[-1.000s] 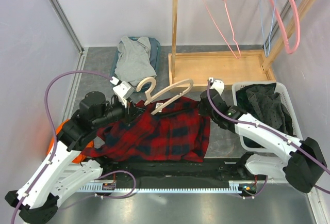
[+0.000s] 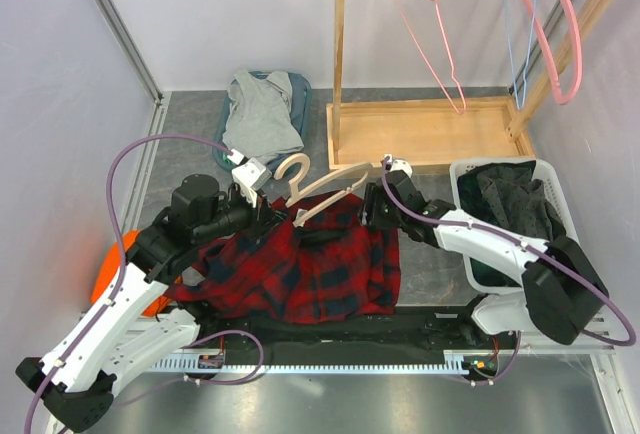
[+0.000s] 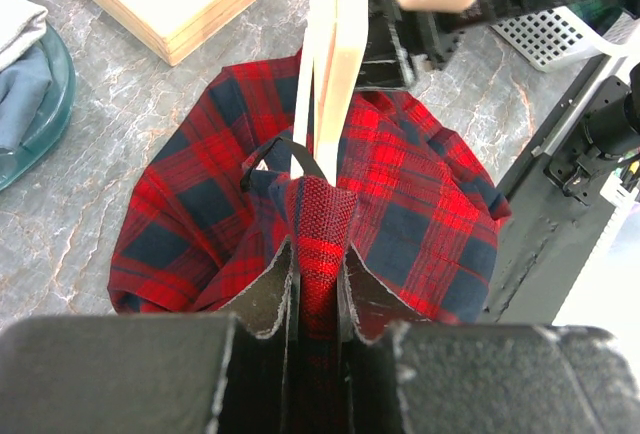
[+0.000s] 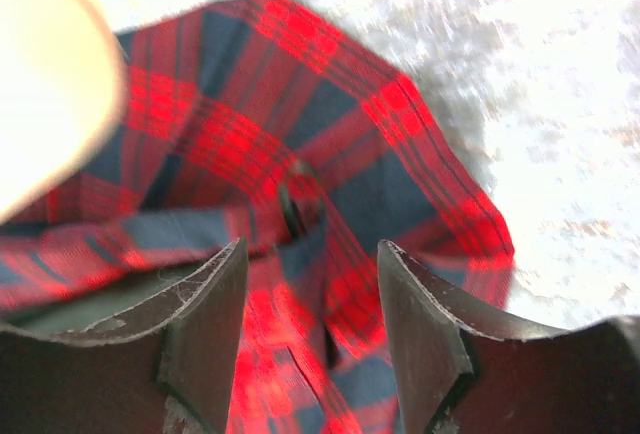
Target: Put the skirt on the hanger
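Note:
The red and navy plaid skirt point(image 2: 330, 274) lies bunched between the arms. My left gripper is shut on a fold of it, just at the lower end of a beige hanger point(image 2: 340, 176), which rises from the cloth with a black strap at its base. My right gripper point(image 2: 376, 206) is at the skirt's right part, by the hanger's other side; in the right wrist view its fingers stand open over the plaid cloth, with a blurred beige piece of the hanger close at upper left.
A wooden rack point(image 2: 420, 134) with pink and blue hangers stands at the back. A white basket point(image 2: 552, 182) of dark clothes is at right, a blue tray point(image 2: 299, 99) with grey cloth behind left, an orange item point(image 2: 108, 269) at far left.
My right gripper has shifted left and slightly down from where it was at the skirt's edge. The skirt's right edge and the hanger have moved slightly.

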